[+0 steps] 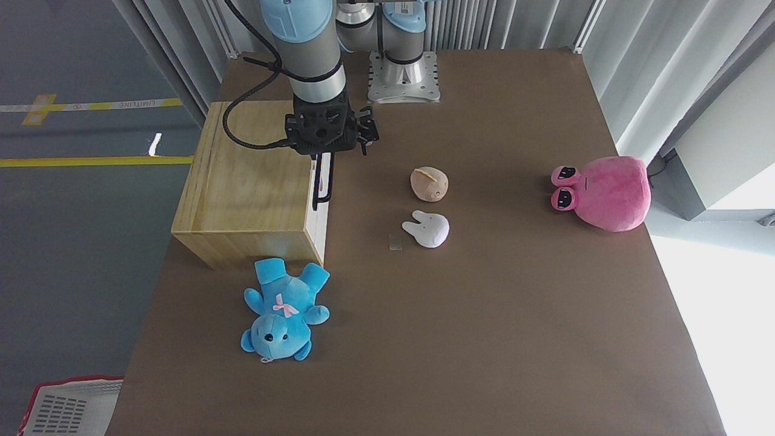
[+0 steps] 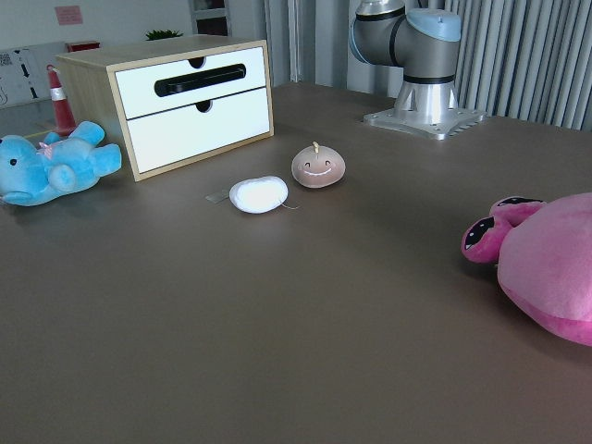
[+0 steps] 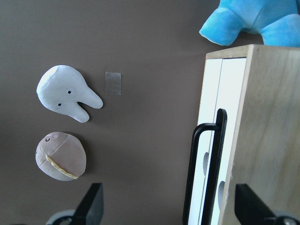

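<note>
My gripper hangs high over the wooden two-drawer cabinet's right edge, fingers wide apart with nothing between them. The cabinet (image 1: 240, 189) (image 2: 185, 129) (image 3: 267, 131) has white fronts and one black bar handle (image 3: 215, 164) below me. A white rabbit-shaped plush (image 1: 428, 231) (image 2: 259, 194) (image 3: 63, 91) and a round pinkish-beige plush (image 1: 428, 185) (image 2: 317, 166) (image 3: 61, 157) lie on the table right of the cabinet in the front view.
A blue plush bear (image 1: 283, 320) (image 2: 60, 166) lies by the cabinet's near end. A pink plush (image 1: 610, 192) (image 2: 555, 268) sits at the table's right edge. The near and middle table (image 1: 508, 327) is mostly clear.
</note>
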